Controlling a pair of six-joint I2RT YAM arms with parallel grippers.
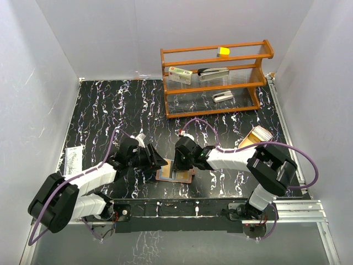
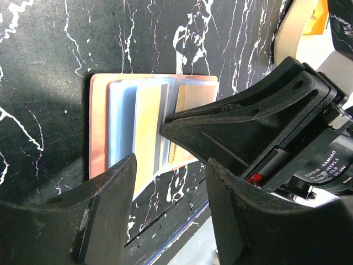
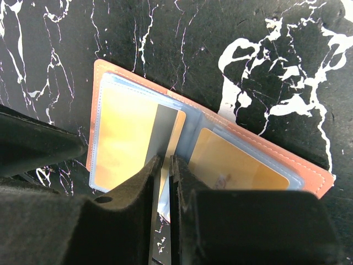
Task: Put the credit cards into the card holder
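The card holder point(image 3: 259, 135) lies unfolded on the dark marbled table, peach outside and pale blue inside. In its left half sits a gold card point(image 3: 122, 132) with a dark stripe. Another gold card point(image 3: 231, 160) lies in the right half. Near the fold, my right gripper is shut on the inner edge of the striped card. My left gripper stands partly open over the holder's left half, nothing between its fingers. The right gripper's fingers point(image 2: 185, 124) hide part of the fold in the left wrist view.
An orange open box point(image 1: 251, 141) with white contents stands to the right behind the right arm. At the back is a wooden rack point(image 1: 209, 113) with a stapler and boxes. A white item point(image 1: 73, 161) lies far left. The table's back left is clear.
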